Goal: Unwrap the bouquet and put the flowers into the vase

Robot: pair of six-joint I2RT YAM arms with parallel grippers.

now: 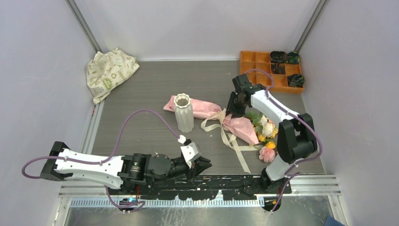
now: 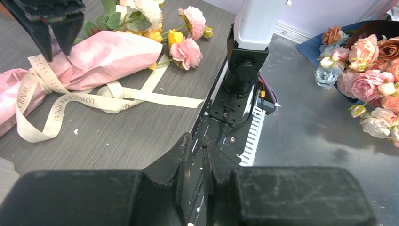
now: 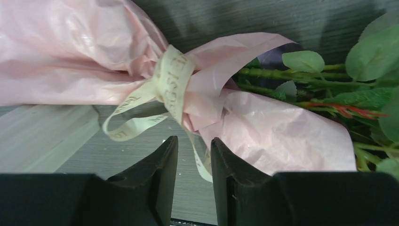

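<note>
A bouquet wrapped in pink paper (image 1: pixel 240 128) lies on the table, its narrow end passing behind the white ribbed vase (image 1: pixel 184 117). Pink, white and yellow flowers (image 1: pixel 263 131) spread from its right end. A cream ribbon (image 3: pixel 171 87) is tied round its waist. Just over that tied part is my right gripper (image 1: pixel 231 114), open; in the right wrist view a gap shows between its fingers, and the wrapping (image 3: pixel 287 134) lies beyond them. My left gripper hangs near the front edge, its fingers slightly apart with nothing between. The vase stands upright, no flowers in it.
An orange divided tray (image 1: pixel 254 59) with dark bundles stands at the back right. A patterned cloth bag (image 1: pixel 110 73) sits at the back left. Another bouquet (image 2: pixel 371 75) lies off the table in the left wrist view. The table's left side is clear.
</note>
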